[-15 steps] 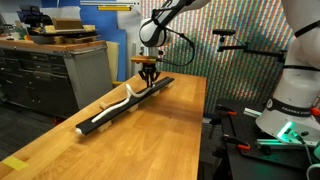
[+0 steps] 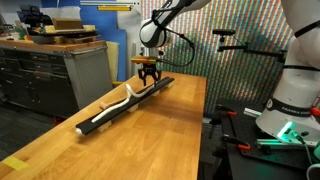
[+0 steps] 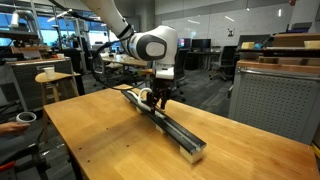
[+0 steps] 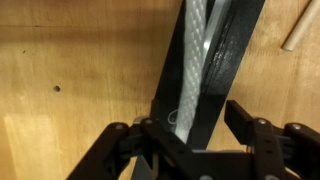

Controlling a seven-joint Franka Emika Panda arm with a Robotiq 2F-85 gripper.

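Observation:
A long black rail (image 2: 101, 119) lies diagonally on the wooden table, raised on small blocks. A pale braided rope (image 4: 193, 65) runs along it in the wrist view and passes between my fingers. The gripper is over the rail with its fingers spread apart, one to each side of the rope. In exterior view 1 the gripper (image 2: 149, 76) is at the far part of the rail. Exterior view 2 shows the gripper (image 3: 157, 102) pointing down there, with a white curve of rope (image 3: 145, 97) beside it. Whether a finger touches the rope cannot be told.
A thin wooden stick (image 4: 300, 25) lies right of the rail in the wrist view. A yellow piece (image 2: 15, 163) sits near the table's left edge. The table (image 2: 150, 145) in front of the rail is bare.

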